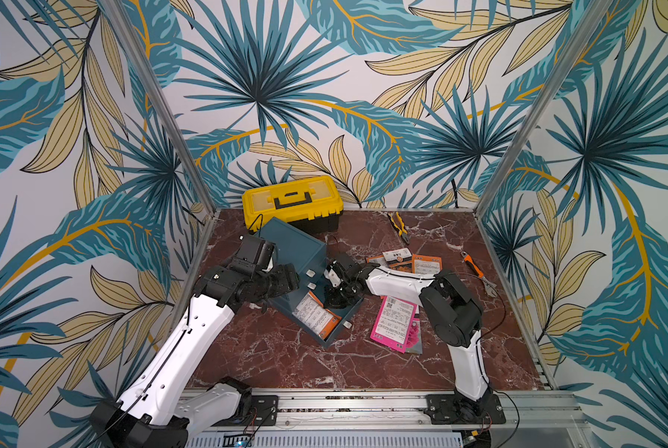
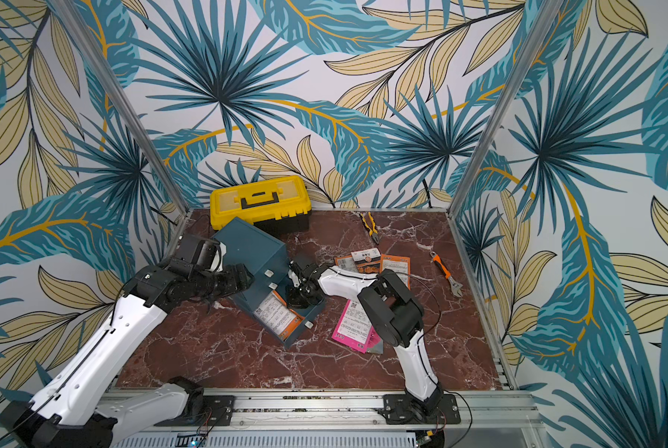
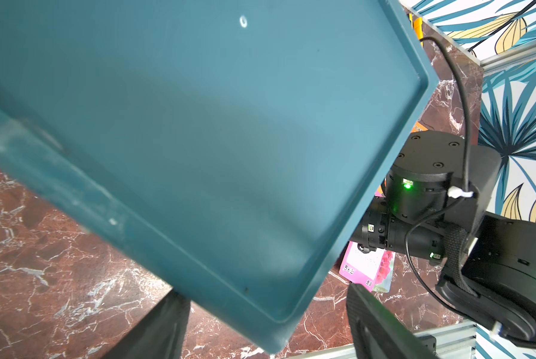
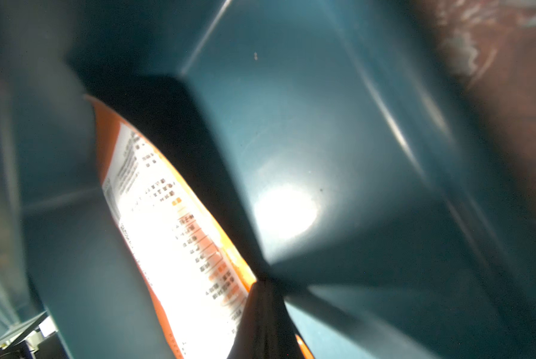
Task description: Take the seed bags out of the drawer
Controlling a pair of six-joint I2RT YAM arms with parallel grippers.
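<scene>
The blue-grey cabinet (image 1: 293,250) stands at an angle with its drawer (image 1: 325,345) pulled out toward the front. In the drawer lies an orange and white seed bag (image 4: 178,239). My right gripper is shut inside the drawer, its tips beside the bag's edge; no bag shows clearly between them. At the cabinet's left side is my left gripper (image 1: 292,278). In the left wrist view its fingers (image 3: 378,329) are apart, with a cabinet corner showing between them; whether they touch it cannot be told.
Pink seed bags (image 1: 393,322) lie right of the drawer; orange ones (image 1: 426,264) and a small white box (image 1: 396,255) lie behind them. Yellow pliers (image 1: 398,226), an orange-handled wrench (image 1: 477,272) and a yellow toolbox (image 1: 293,200) are farther out. The front left table is bare.
</scene>
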